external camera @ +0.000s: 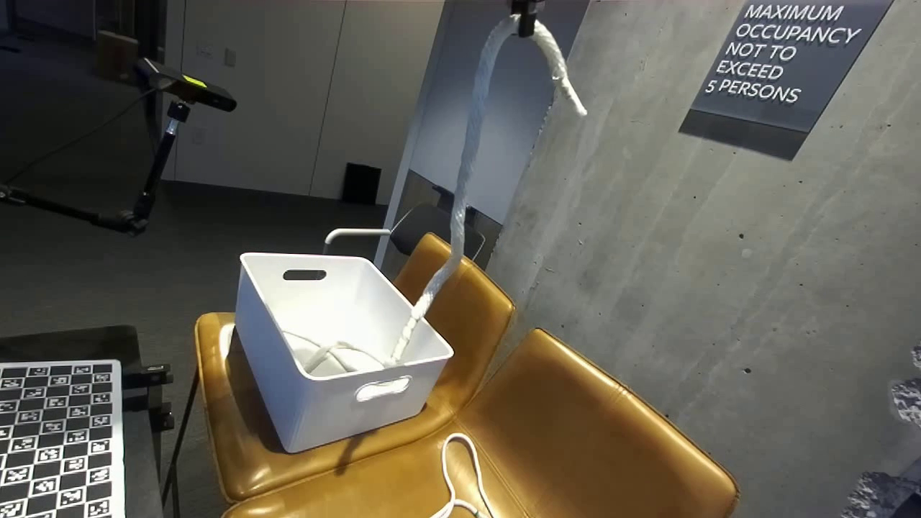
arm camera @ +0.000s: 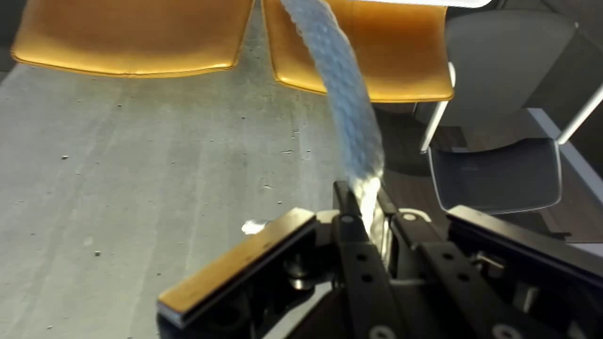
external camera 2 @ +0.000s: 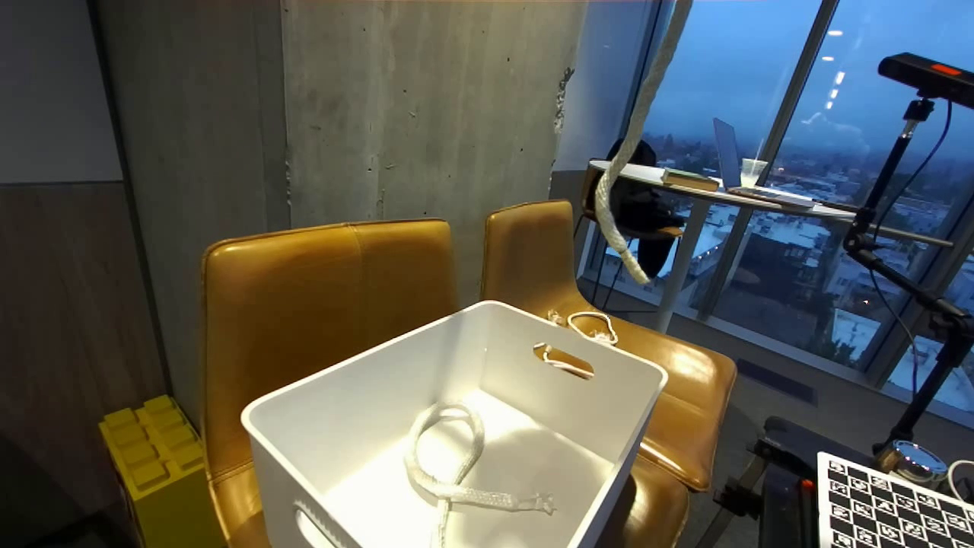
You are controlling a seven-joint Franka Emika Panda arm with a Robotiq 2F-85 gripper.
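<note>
A thick white rope (external camera: 466,164) hangs from my gripper (external camera: 524,26), which is high at the top edge of exterior view 1. In the wrist view the rope (arm camera: 353,107) runs into the shut fingers (arm camera: 346,213); a short tail droops on the other side of them. The long part's lower end overlaps the inside of the white box (external camera: 319,414) in exterior view 1. In exterior view 2 the hanging rope (external camera 2: 639,109) ends free in the air, above the box's rim level, and the gripper is out of frame. Another white rope (external camera 2: 475,498) lies curled inside the box (external camera 2: 557,438).
The box sits on a tan chair (external camera: 229,432). A thin white cord (external camera: 462,449) lies looped on the neighbouring chair (external camera: 596,432). A concrete wall (external camera: 691,285) rises behind the chairs. Camera stands (external camera: 155,173) and a checkered board (external camera: 60,440) are to the side.
</note>
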